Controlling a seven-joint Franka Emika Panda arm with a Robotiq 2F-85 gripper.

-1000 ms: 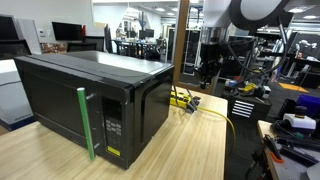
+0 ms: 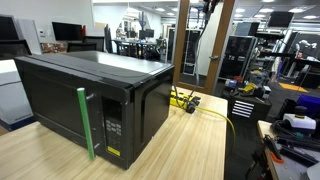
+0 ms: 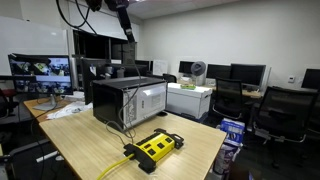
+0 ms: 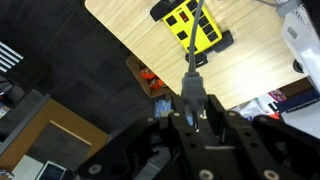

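In the wrist view my gripper is shut on a grey plug (image 4: 193,84), and its cord (image 4: 193,42) trails away over the yellow power strip (image 4: 181,20). High above the table, near the top edge of exterior view 1, the gripper (image 2: 211,8) is only partly in frame. Exterior view 2 shows the gripper (image 3: 129,34) raised over the black microwave (image 3: 130,100), with the grey cord hanging down beside it. The yellow power strip (image 3: 157,146) lies on the table, well below the gripper and apart from the plug.
A yellow cable (image 2: 222,116) runs from the strip across the wooden table (image 2: 185,150). The microwave (image 2: 75,105) takes up much of the tabletop, with its green handle (image 2: 86,124) facing the near side. Open tabletop lies in front of it.
My gripper has risen from over the power strip's end of the table to the top of exterior view 1. The cord is drawn up with it; microwave and strip look unmoved.
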